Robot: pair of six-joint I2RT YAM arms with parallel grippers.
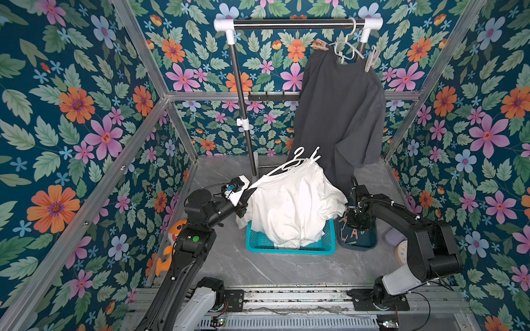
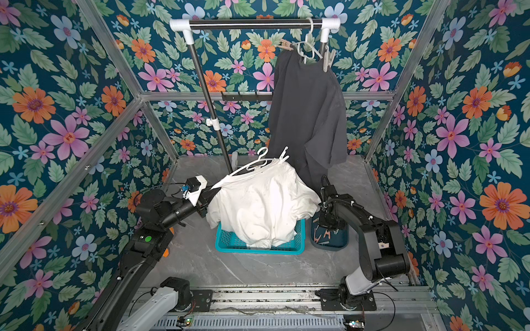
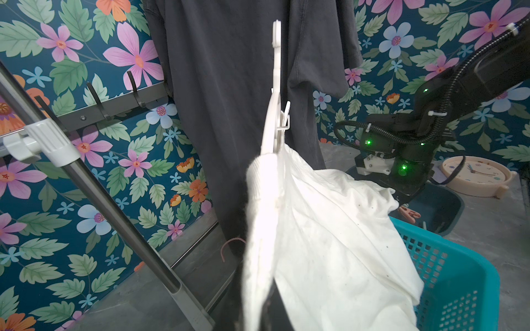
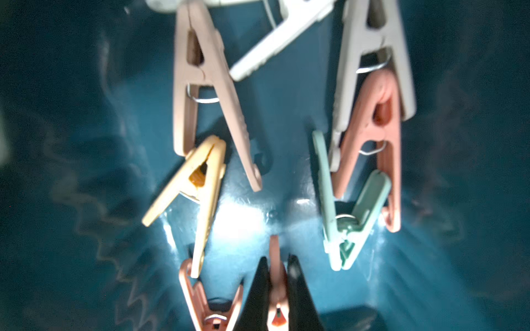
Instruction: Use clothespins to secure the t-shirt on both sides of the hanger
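Observation:
A white t-shirt (image 1: 292, 207) is draped on a white hanger (image 1: 282, 166), hanging over the teal basket. At the shirt's left shoulder my left gripper (image 1: 244, 203) is shut on the fabric; whether the hanger's arm is also pinched is hidden. My right gripper points down into the dark blue bin (image 1: 360, 246), shut on a pink clothespin (image 4: 277, 295) whose arms are squeezed together. Around it in the bin lie other clothespins: a beige one (image 4: 212, 82), a yellow one (image 4: 205, 187), a green one (image 4: 353, 226) and several more.
The teal basket (image 1: 292, 249) stands below the shirt, left of the bin. Behind, a dark grey shirt (image 1: 345, 104) hangs from the rack bar (image 1: 298, 24), pinned at both shoulders. A round clock (image 3: 477, 175) lies right of the bin. The front table is clear.

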